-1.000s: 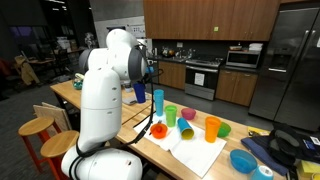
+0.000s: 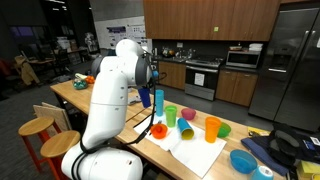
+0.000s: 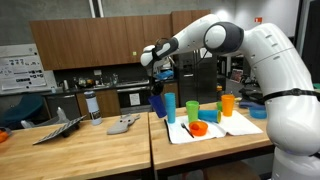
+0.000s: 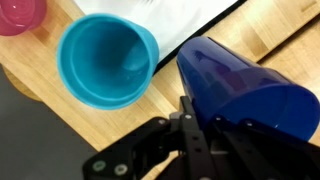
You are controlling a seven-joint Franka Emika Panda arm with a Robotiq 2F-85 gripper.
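Observation:
A dark blue cup (image 4: 255, 90) fills the right of the wrist view. My gripper is shut on its near part. In exterior view 2 the same dark blue cup (image 3: 157, 105) hangs tilted beneath the arm, just left of a tall light blue cup (image 3: 170, 106). From above, that light blue cup (image 4: 108, 62) shows its open mouth and looks empty. The two cups are close together but apart in the wrist view. Exterior view 1 has the dark blue cup (image 2: 145, 98) left of the light blue one (image 2: 159, 102).
Near the light blue cup are a green cup (image 3: 194, 116) and a red-orange bowl (image 3: 198, 128). An orange cup (image 2: 212, 128), a green bowl and a blue bowl (image 2: 243, 162) lie farther right. The left wooden tabletop (image 3: 75, 145) has wide clear room.
The dark blue cup has moved a little right and down, closer to the light blue cup, still in my gripper. The arm has shifted with it; the other tableware looks unmoved.

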